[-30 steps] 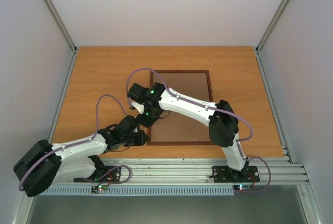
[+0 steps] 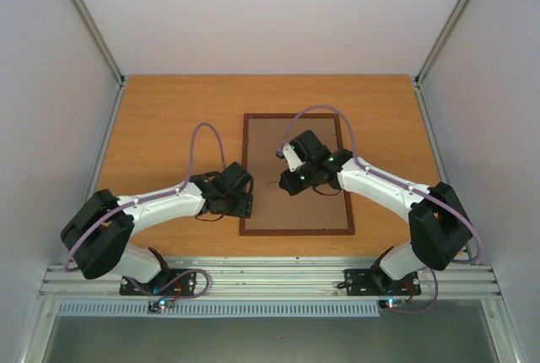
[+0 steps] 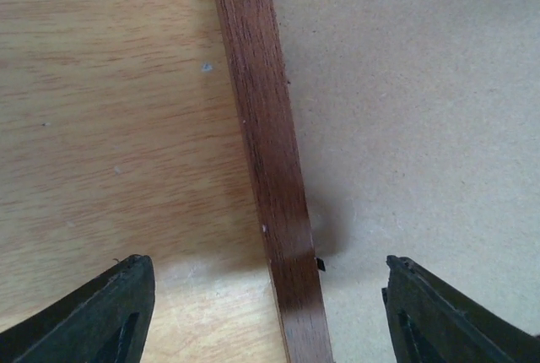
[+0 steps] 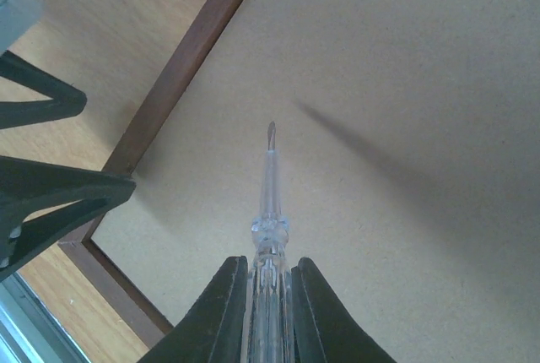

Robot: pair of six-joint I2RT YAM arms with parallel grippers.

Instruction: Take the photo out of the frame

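Note:
The photo frame lies back-up on the table, its dark wooden rim [image 2: 295, 232] around a plain brown backing board [image 2: 304, 207]. My left gripper is open over the left strip [image 3: 270, 160], one finger on each side, with small dark tabs on that strip's inner edge. My right gripper is shut on a clear-handled screwdriver [image 4: 270, 186], its tip pointing over the board toward the left strip, with a shadow on the board. No photo is visible.
Bare wooden table [image 2: 169, 110] surrounds the frame at the back and both sides. A metal rail [image 2: 278, 266] runs along the front edge, with walls at the back and sides.
My right arm has moved rightward from the frame's left side to over the board's middle, with the screwdriver. My left arm has moved right and up onto the frame's left edge.

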